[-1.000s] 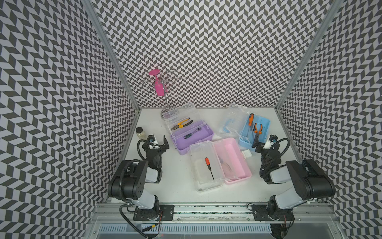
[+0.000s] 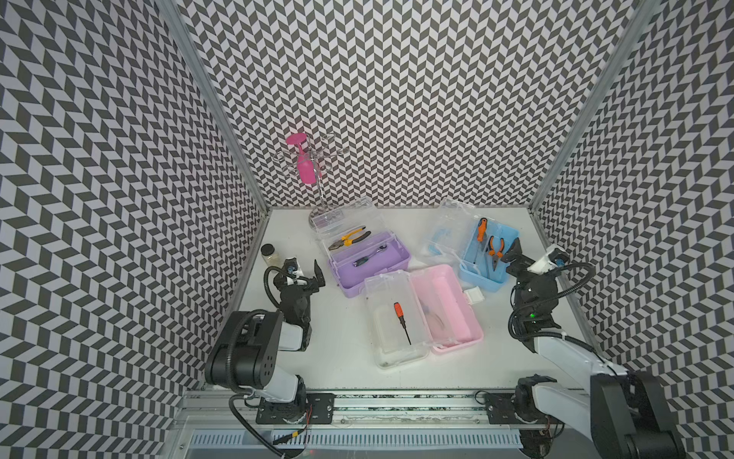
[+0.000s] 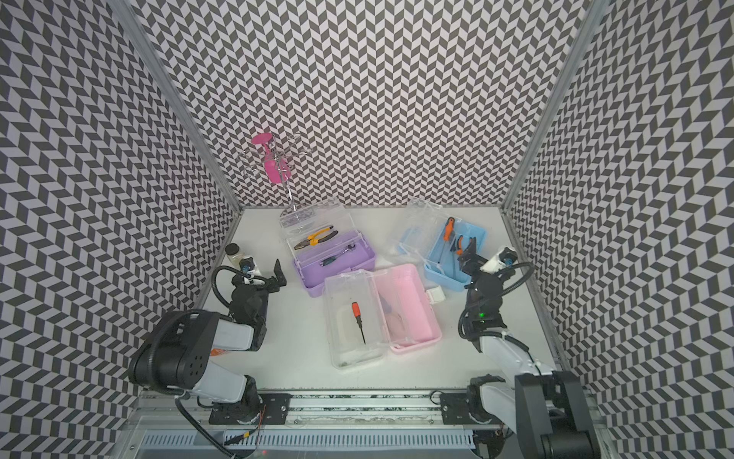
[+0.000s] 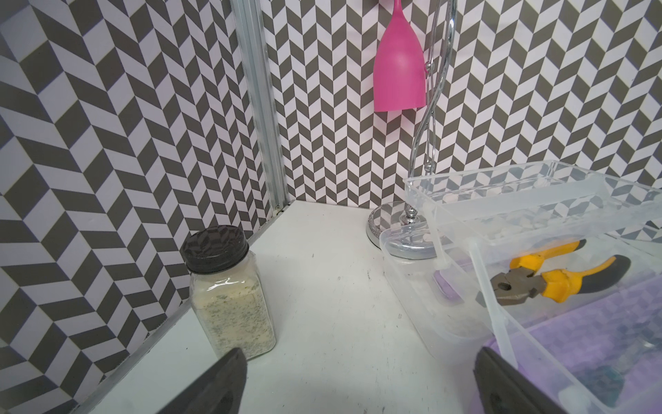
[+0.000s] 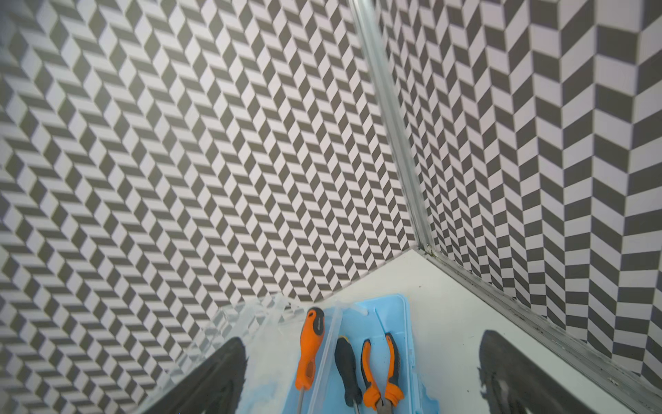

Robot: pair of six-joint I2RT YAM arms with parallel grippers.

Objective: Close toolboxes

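Note:
Three toolboxes stand with their clear lids swung back: a purple one at left, a pink one nearest the front, a blue one at back right. Pliers and a small tool are in the purple box and its tray; a red screwdriver lies over the pink box's clear side. The blue box holds orange pliers and screwdrivers. My left gripper is open and empty, left of the purple box. The right gripper is open too, at the blue box's right side, apparently holding nothing.
A jar with a black lid stands at far left. Behind the purple box rises a metal stand with one pink goblet hanging upside down. A small white item lies between the pink and blue boxes. Bare table shows at front left and front right.
My right arm has swung out to the right, its gripper shifting right and somewhat back beside the blue box. The left arm and the toolboxes look unmoved.

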